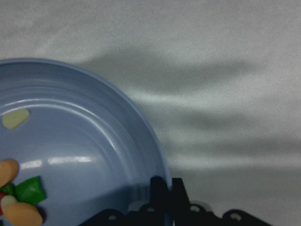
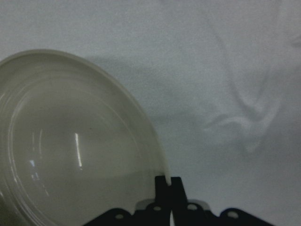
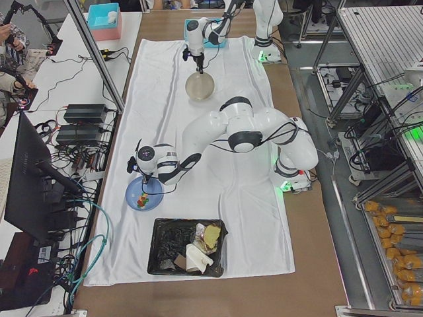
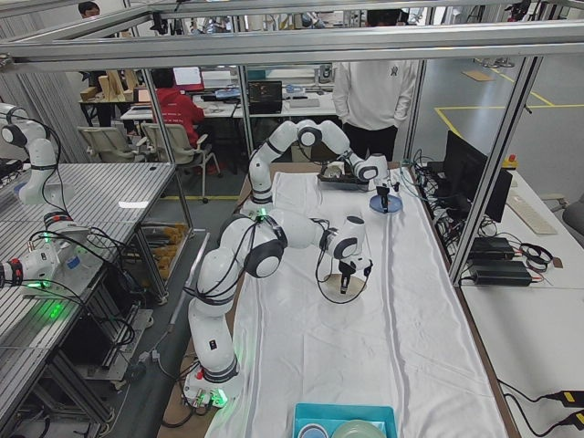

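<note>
A blue plate (image 3: 139, 198) with several small food-like pieces lies at the left of the cloth. My left gripper is shut on its right rim in the left wrist view. A cream plate (image 3: 199, 89) lies farther along the cloth. My right gripper is shut on that plate's rim in the right wrist view, fingers pointing down.
A black bin (image 3: 165, 264) holding wrappers and scraps stands at the near end of the white cloth (image 3: 251, 218). A turquoise tray (image 4: 301, 420) with dishes is at the other end. The cloth's middle is mostly clear.
</note>
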